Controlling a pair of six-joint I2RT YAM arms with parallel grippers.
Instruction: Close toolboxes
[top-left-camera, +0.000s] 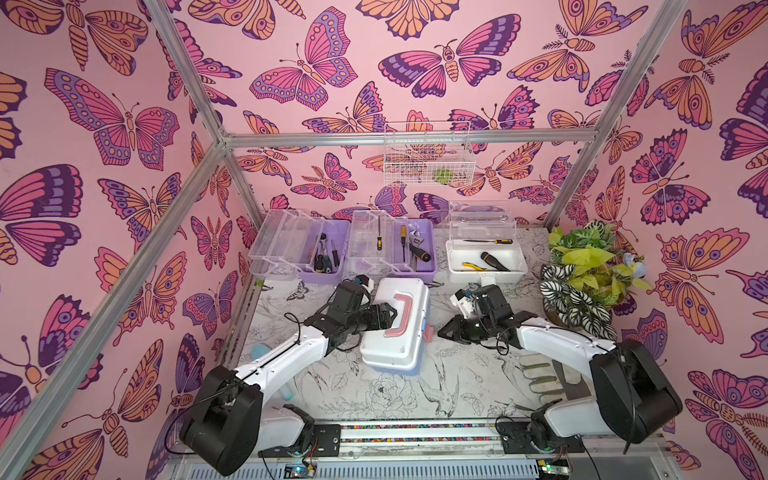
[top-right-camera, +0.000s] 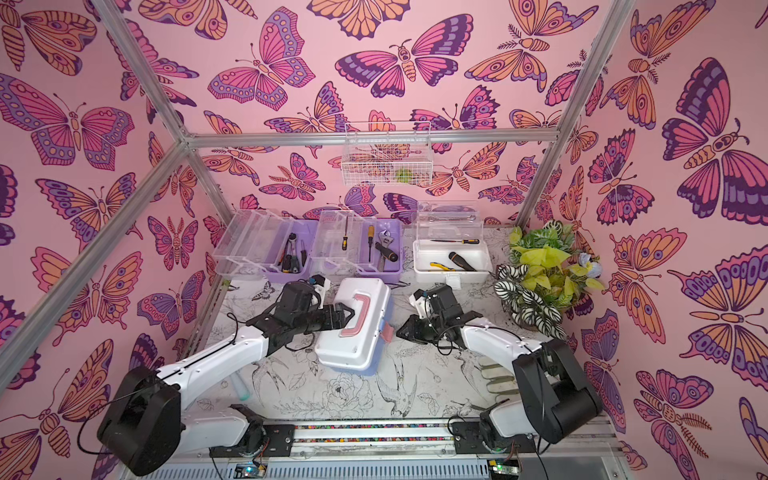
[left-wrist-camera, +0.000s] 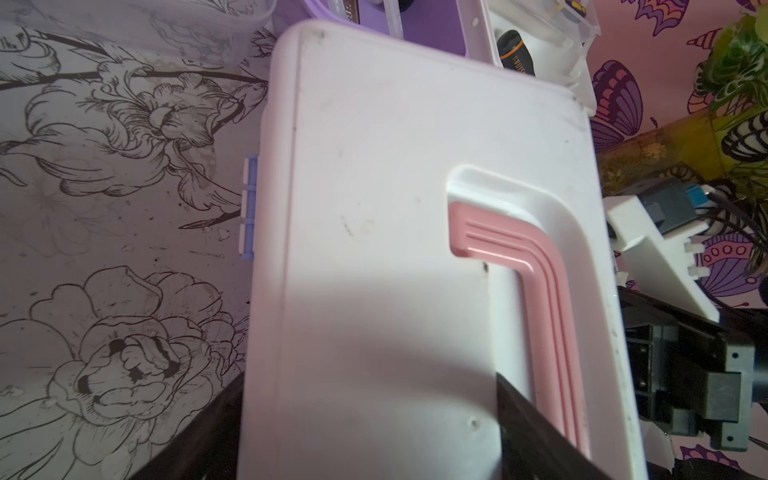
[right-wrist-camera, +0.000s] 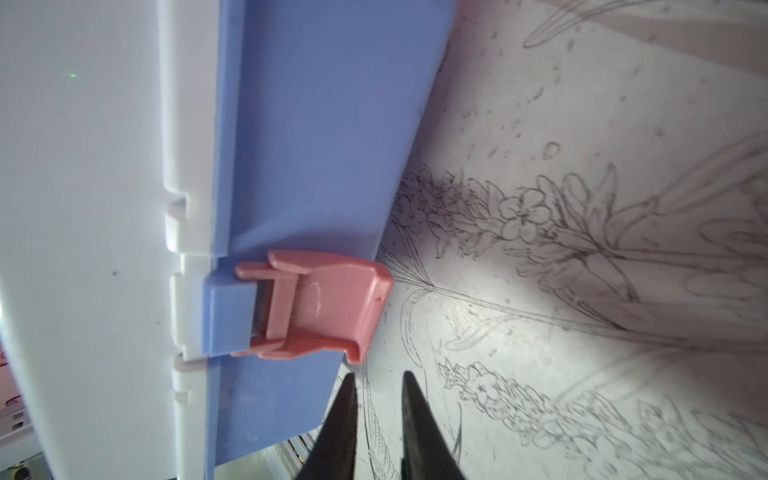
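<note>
A white-lidded toolbox (top-left-camera: 400, 352) with pink handle and blue base lies closed-lidded in the middle of the table. Its pink latch (right-wrist-camera: 328, 304) sticks out from the right side. My left gripper (top-left-camera: 382, 317) is over the lid, its fingertips low in the wrist view against the white lid; it is part open. My right gripper (top-left-camera: 452, 329) stands beside the latch side, fingers low in the right wrist view, open with nothing held. Behind, two purple toolboxes (top-left-camera: 424, 264) and a white one (top-left-camera: 456, 268) stand with clear lids raised, tools inside.
A leafy plant (top-left-camera: 592, 264) fills the back right. A glove (top-left-camera: 552, 376) lies at the front right, and a wire basket (top-left-camera: 428, 172) hangs on the back rail. The front middle of the table is clear.
</note>
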